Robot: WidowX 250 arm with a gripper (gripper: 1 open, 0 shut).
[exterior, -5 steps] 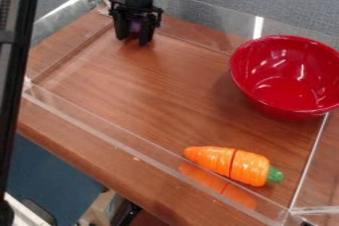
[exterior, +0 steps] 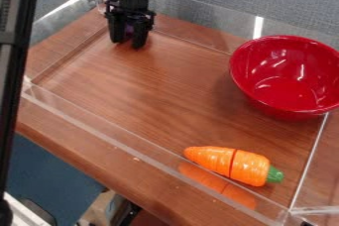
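Observation:
My black gripper [exterior: 130, 27] is low at the back left of the wooden work surface, close to the back wall. Its fingers are dark and small in view, so I cannot tell whether they are open or shut, or whether something sits between them. A red bowl [exterior: 283, 81] stands at the right. An orange toy carrot with a green top [exterior: 233, 164] lies at the front right.
Clear low walls [exterior: 159, 150] edge the wooden work surface [exterior: 153, 91]. Its middle is free. A grey wall is behind, and a dark arm or frame post runs down the left edge.
The gripper has shifted very slightly, and the small purplish patch seen at it earlier is less visible. The bowl and carrot have not moved.

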